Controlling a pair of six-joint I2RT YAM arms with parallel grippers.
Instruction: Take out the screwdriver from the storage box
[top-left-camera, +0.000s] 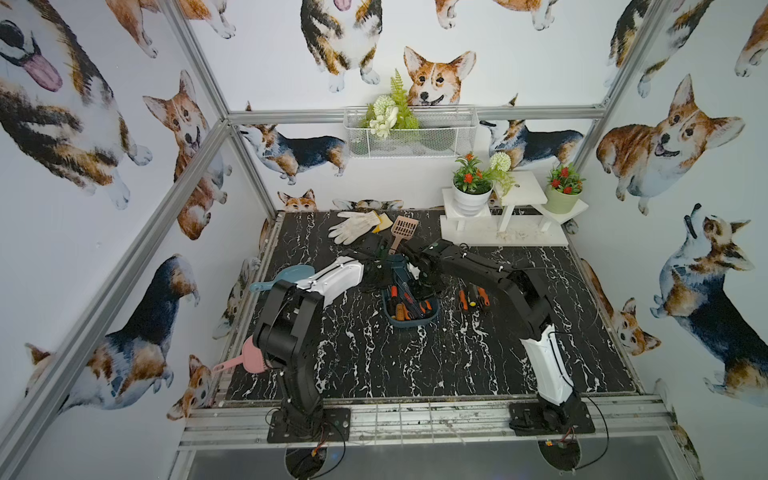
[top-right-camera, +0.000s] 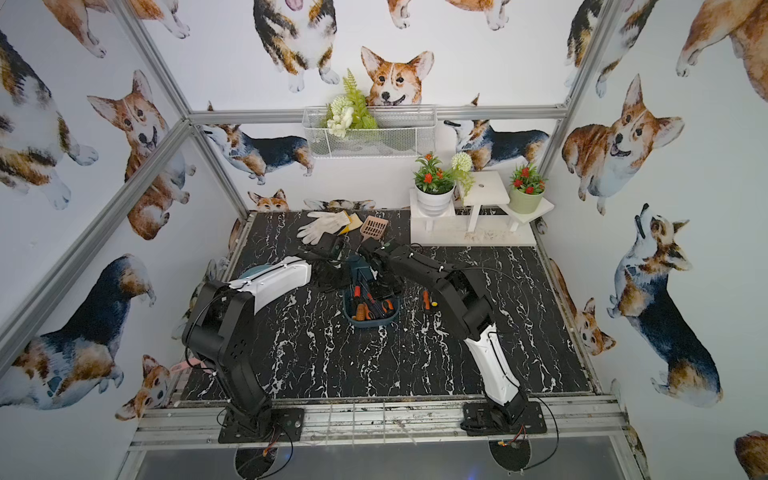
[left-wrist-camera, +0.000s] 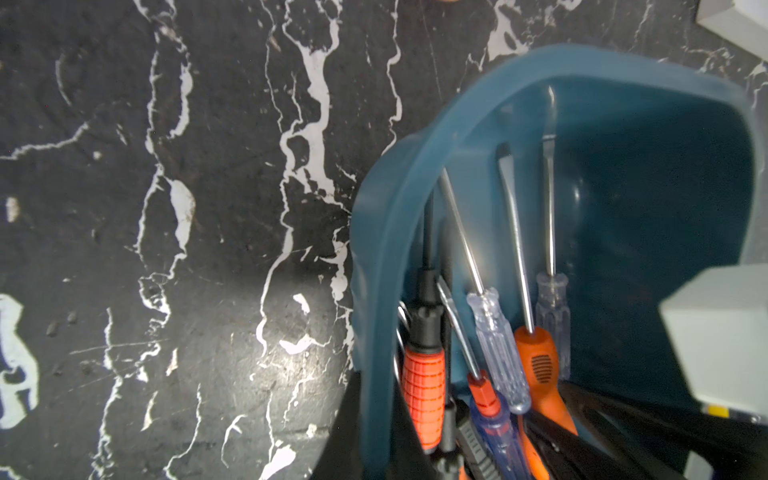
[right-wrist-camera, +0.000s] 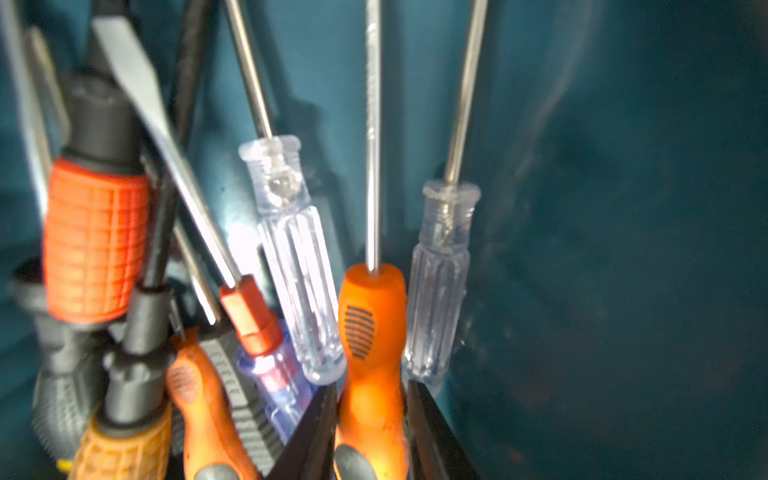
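Note:
The blue storage box (top-left-camera: 413, 323) sits mid-table with several screwdrivers inside. In the left wrist view, the wall of the box (left-wrist-camera: 373, 416) passes between the fingers of my left gripper, which is shut on that thin rim. My right gripper reaches down into the box, open, its dark fingers (right-wrist-camera: 316, 428) on either side of an orange-handled screwdriver (right-wrist-camera: 372, 320). A clear-handled screwdriver (right-wrist-camera: 438, 280) lies just right of it, another clear one (right-wrist-camera: 297, 264) just left. Whether the pads touch the orange handle, I cannot tell.
More tools crowd the box's left side, among them a red-and-black handle (right-wrist-camera: 97, 240). Orange-handled pliers (top-left-camera: 463, 299) lie right of the box. White gloves (top-left-camera: 352, 228) and a slotted spatula (top-left-camera: 404, 228) lie behind; a white shelf (top-left-camera: 480, 232) stands back right. The front table is clear but for a pink pan at the left.

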